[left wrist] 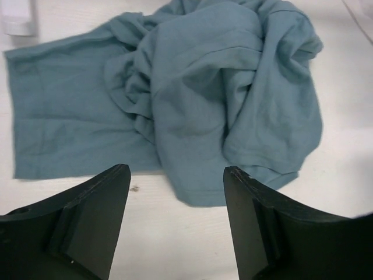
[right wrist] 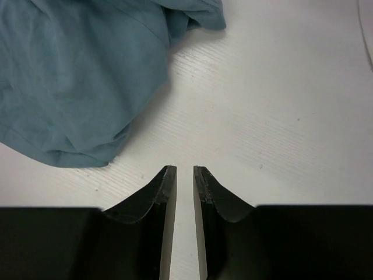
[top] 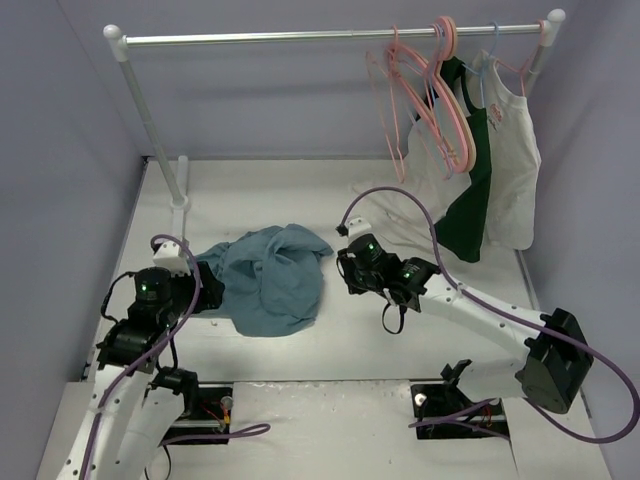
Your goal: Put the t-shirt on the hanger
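The teal T-shirt [top: 268,280] lies rumpled on the white floor at the left-centre, its folds bunched toward the top in the left wrist view [left wrist: 192,105]. My left gripper hangs above it, fingers apart and empty. My right gripper is just right of the shirt, over bare floor, its fingertips close together, with no cloth visible between them. Pink hangers [top: 455,130] hang on the rail [top: 250,38] above, to the right.
White and green garments [top: 508,170] hang at the right end of the rack. The rack's left foot [top: 181,206] stands beside the shirt. Bare floor lies between the shirt and the hanging garments.
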